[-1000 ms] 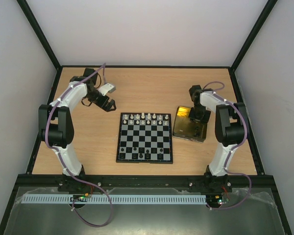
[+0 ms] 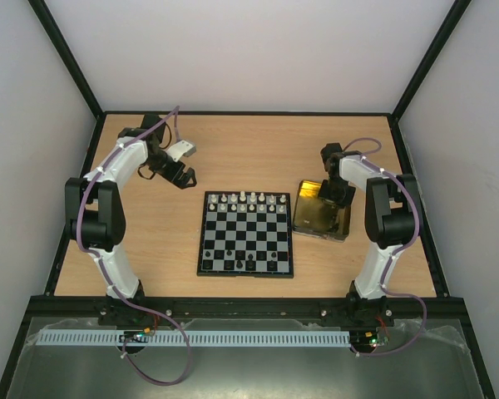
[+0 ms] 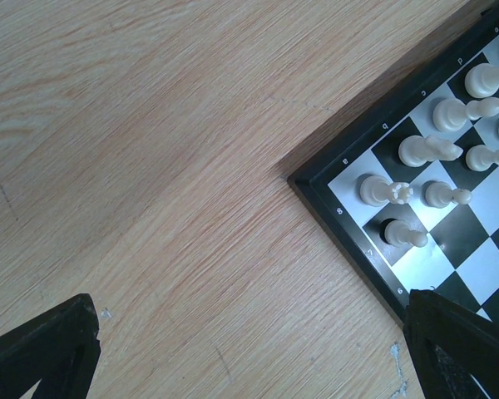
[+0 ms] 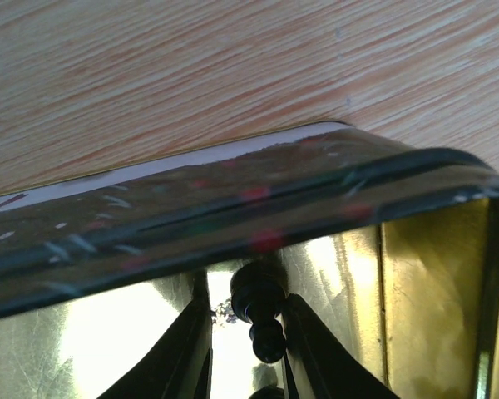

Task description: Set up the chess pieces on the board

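Note:
The chessboard (image 2: 244, 234) holds white pieces in two rows along its far side and several black pieces toward its near side. In the left wrist view white pieces (image 3: 449, 115) stand on its squares. My left gripper is open above bare wood, left of the board. My right gripper is down inside the gold tray (image 2: 312, 216), its fingers either side of a black piece (image 4: 264, 324) beside the tray wall; whether they touch it I cannot tell. Another black piece (image 4: 268, 393) shows at the bottom edge.
The tray sits just right of the board, its wall (image 4: 191, 224) rising close beside my right gripper. The wood table (image 2: 241, 150) is clear behind the board and around its left side.
My right gripper has shifted very slightly within the tray. The left arm and the board look unchanged.

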